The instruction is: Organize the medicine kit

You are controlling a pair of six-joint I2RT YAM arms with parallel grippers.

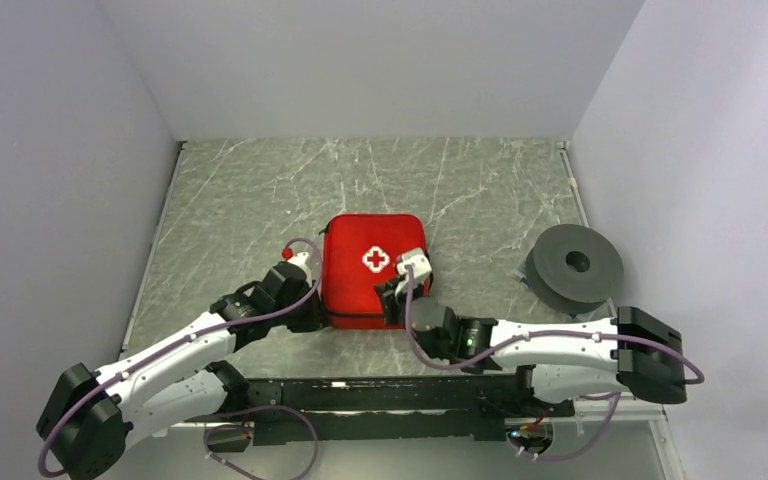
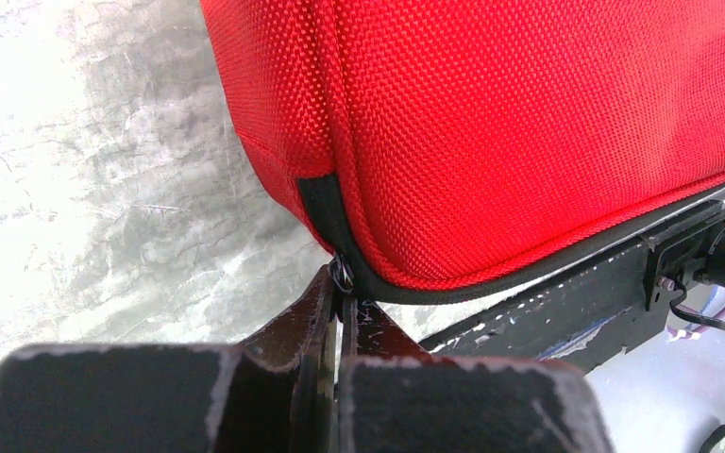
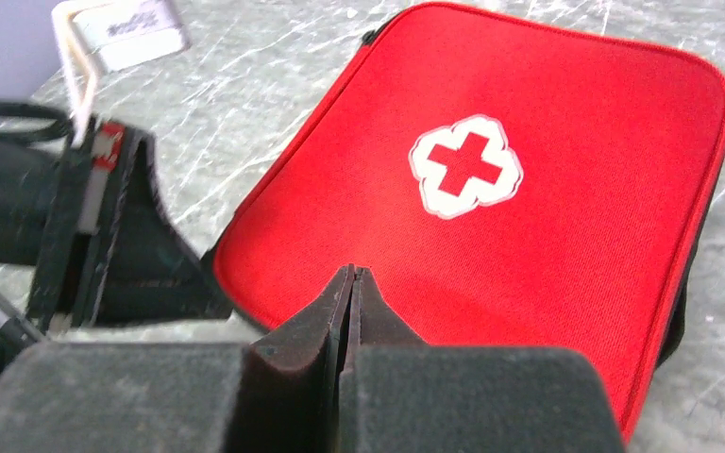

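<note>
A closed red medicine kit [image 1: 360, 270] with a white-edged cross patch [image 3: 465, 168] lies on the grey marbled table. At its near left corner, my left gripper is shut on a small dark zipper pull [image 2: 341, 274] by the black zip band [image 2: 326, 208]. My right gripper is shut over the kit's near right part, with nothing showing between its fingers. In the top view both sets of fingertips are hidden by the arms. Whether the right fingertips touch the lid, I cannot tell.
A dark grey round spool [image 1: 574, 268] sits at the table's right side. Bare table [image 1: 240, 190] lies to the left, behind and to the right of the kit. Walls [image 1: 50, 150] enclose the sides and back.
</note>
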